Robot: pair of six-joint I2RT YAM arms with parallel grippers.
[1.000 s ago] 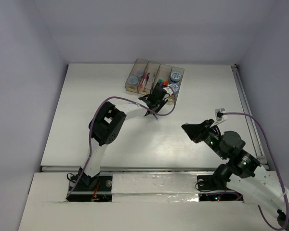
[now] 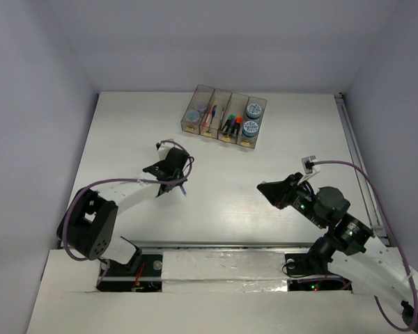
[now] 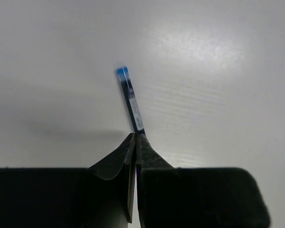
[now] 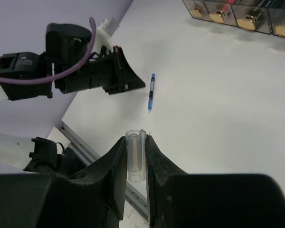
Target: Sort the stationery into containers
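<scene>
A slim blue-ended pen [image 2: 184, 189] shows beside my left gripper, left of the table's middle. In the left wrist view the pen [image 3: 132, 102] reaches down to the tips of my left gripper, which is shut with no gap. From the right wrist view the whole pen [image 4: 151, 93] appears just off the tip of the left gripper; no grip on it shows. My right gripper is shut on a clear tube [image 4: 134, 149]. A divided clear organizer [image 2: 218, 110] at the back holds pens, markers and round lidded pots.
In the right wrist view, the organizer's front wall [image 4: 237, 16] has gold label holders. Bare white table [image 2: 223, 188] lies between the arms and at the back right. A metal rail [image 2: 226, 243] runs along the front edge.
My left gripper has swung left and forward, away from the organizer, and the pen now shows farther left, near it. Its fingers closed there but missed the pen, and nothing is between them. The right gripper has shifted slightly left.
</scene>
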